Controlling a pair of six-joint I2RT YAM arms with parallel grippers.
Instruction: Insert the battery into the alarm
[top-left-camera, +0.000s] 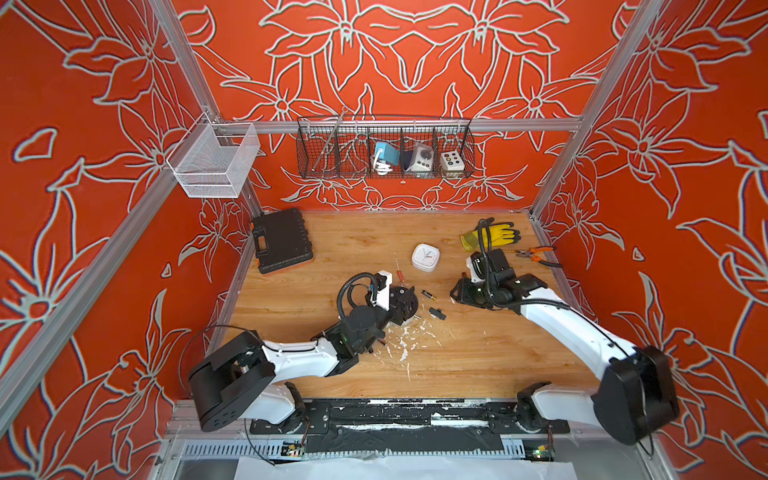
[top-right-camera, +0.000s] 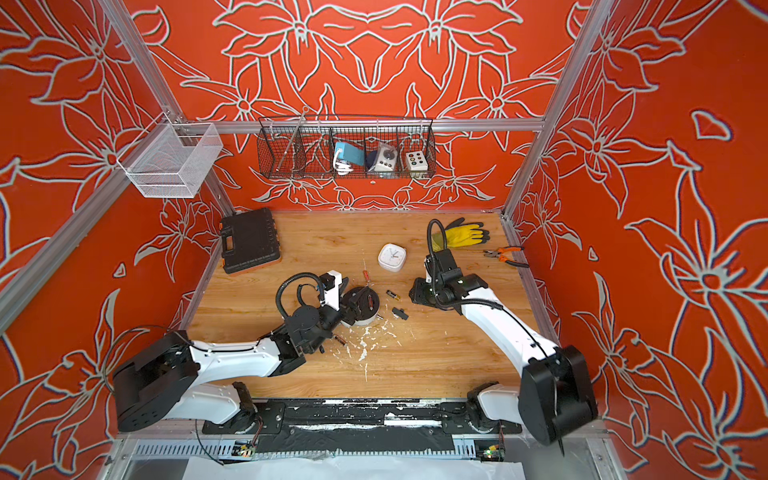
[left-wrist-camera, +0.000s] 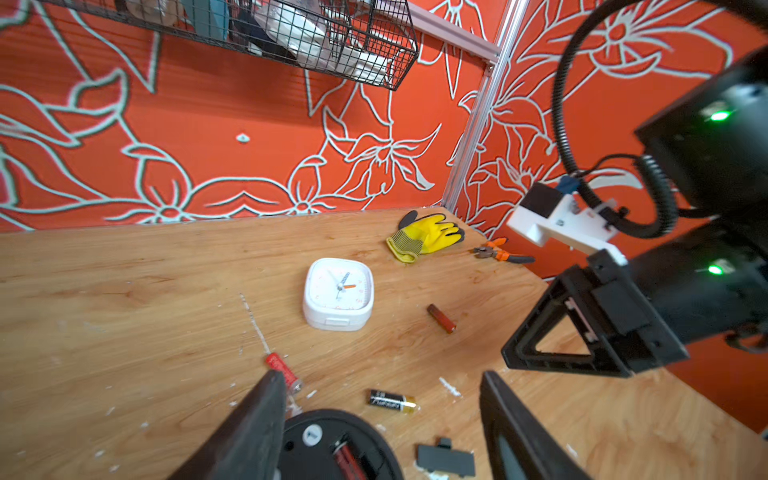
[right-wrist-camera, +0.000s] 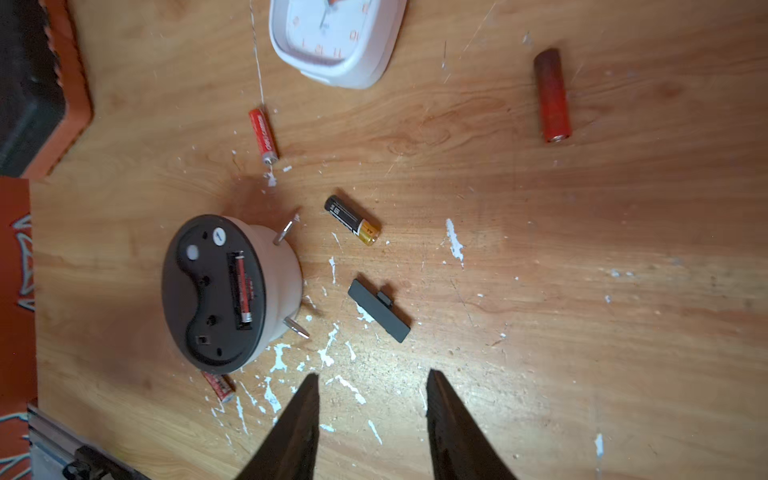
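Observation:
The round alarm (right-wrist-camera: 232, 296) lies with its black back up and its battery slot uncovered. One red battery (right-wrist-camera: 243, 289) sits in that slot. The slot's dark cover (right-wrist-camera: 380, 310) is loose on the table beside it. A black and gold battery (right-wrist-camera: 352, 220) lies apart from the alarm; separate red batteries (right-wrist-camera: 264, 136) are scattered around. My left gripper is over the alarm, its fingers (left-wrist-camera: 248, 432) apart, nothing visibly held. Over the table to the alarm's right, my right gripper stands open and empty.
A white square clock (left-wrist-camera: 338, 293) stands behind the alarm. Yellow gloves (top-left-camera: 500, 234) and orange pliers (top-left-camera: 538, 255) lie at the back right, a black case (top-left-camera: 281, 240) at the back left. White scraps litter the wood near the alarm. Front right table is clear.

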